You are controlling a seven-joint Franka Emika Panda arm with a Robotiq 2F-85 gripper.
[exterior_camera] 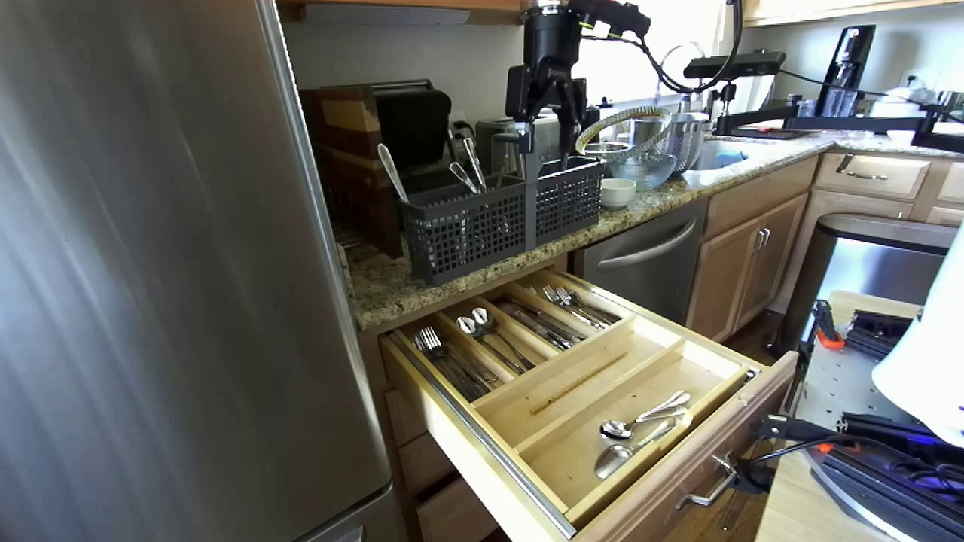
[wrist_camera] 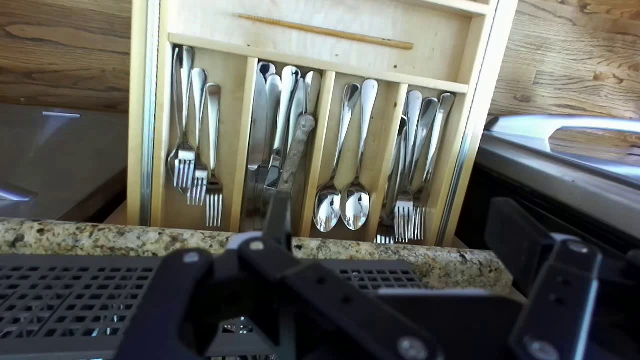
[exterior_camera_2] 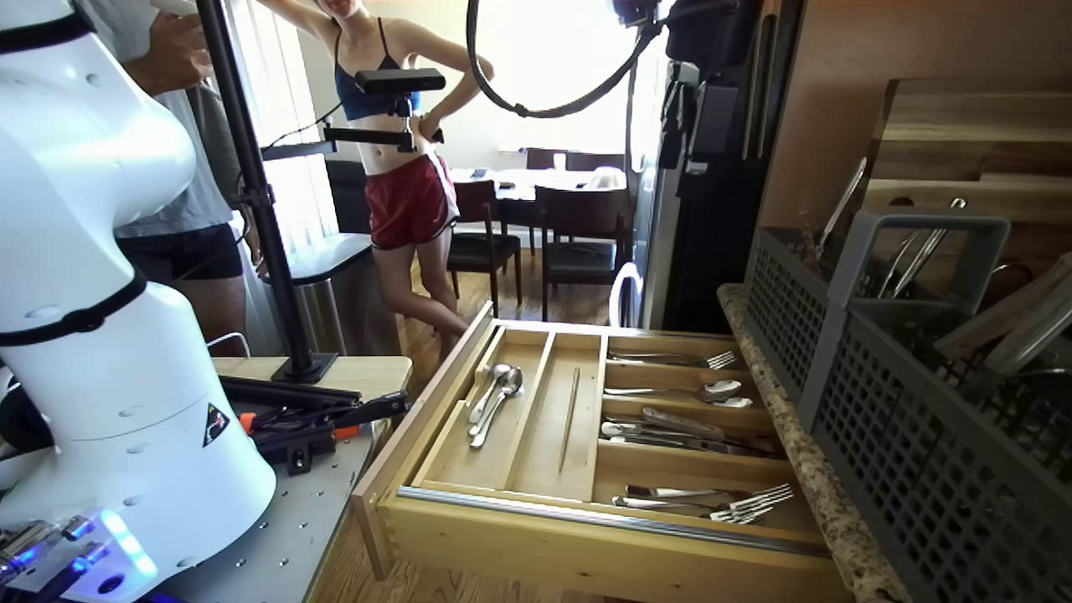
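My black gripper (exterior_camera: 547, 149) hangs above the grey cutlery basket (exterior_camera: 470, 230) on the counter, fingers apart and nothing held. In the wrist view one of its fingers (wrist_camera: 279, 219) shows near the middle and the other at the right, with the basket below partly hidden by the gripper. Several utensils stand in the basket, among them a handle (exterior_camera: 392, 173) at its left end. The wooden drawer (exterior_camera: 492, 443) is pulled out, its compartments holding forks (wrist_camera: 199, 174), knives (wrist_camera: 282, 132) and spoons (wrist_camera: 357, 204). Loose spoons (exterior_camera_2: 494, 402) lie in the front compartment.
A thin wooden stick (wrist_camera: 324, 32) lies in the long middle compartment. Right of the basket are a white bowl (exterior_camera: 618, 193) and a glass bowl (exterior_camera: 643, 168); behind it stand a toaster (exterior_camera: 506, 135) and cutting boards (exterior_camera: 348, 162). Two people stand beyond the arm base.
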